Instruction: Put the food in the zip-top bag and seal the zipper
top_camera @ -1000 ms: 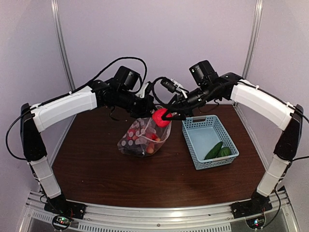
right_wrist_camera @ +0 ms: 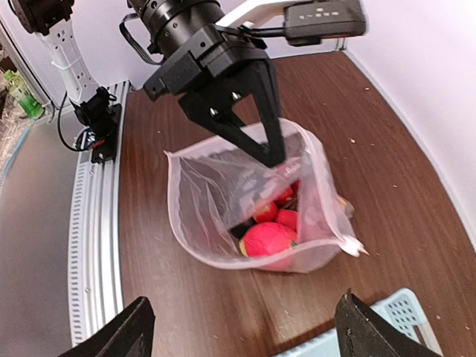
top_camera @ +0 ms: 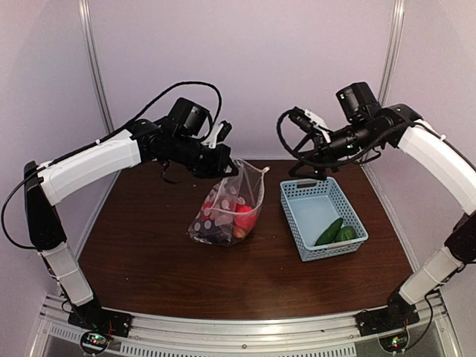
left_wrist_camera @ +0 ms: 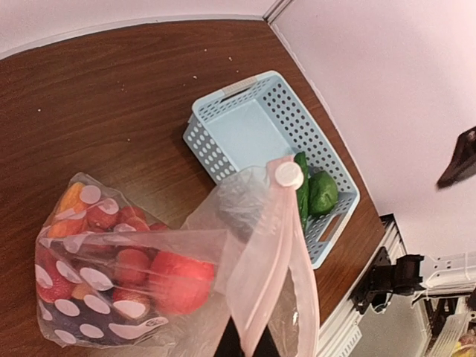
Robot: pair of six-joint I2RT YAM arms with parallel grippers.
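The translucent zip bag (top_camera: 223,212) holds red and orange food, a large red item among it; its top gapes open in the right wrist view. My left gripper (top_camera: 227,163) is shut at the bag's upper edge, pinching the thin plastic (left_wrist_camera: 256,282). My right gripper is open, empty, above the blue basket (top_camera: 312,208) at right. In that basket lie a cucumber (top_camera: 329,232) and another green vegetable (top_camera: 345,234).
Bare dark table (top_camera: 149,260) surrounds the bag on the left and front. Pale walls bound the sides and back, with a metal rail along the front edge.
My right gripper has let go of the red item, now in the bag, and moved up and right over the basket. The bag's mouth is raised slightly.
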